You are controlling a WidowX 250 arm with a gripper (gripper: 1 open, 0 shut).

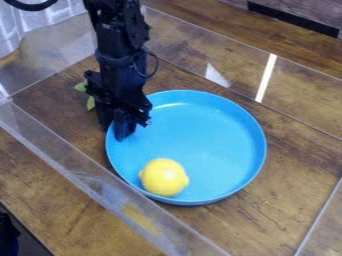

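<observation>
The black gripper (123, 110) hangs low over the upper-left rim of a blue plate (214, 140), its fingertips at or near the rim. Whether its fingers are open or shut is not clear, as the fingers are dark and overlap. A yellow round object (164, 177) lies in the lower-left part of the plate. A small green bit shows behind the gripper at the left, largely hidden by it.
The plate sits on a wooden surface (301, 175) with clear plastic walls along the left and right. The wood to the right and behind the plate is largely bare.
</observation>
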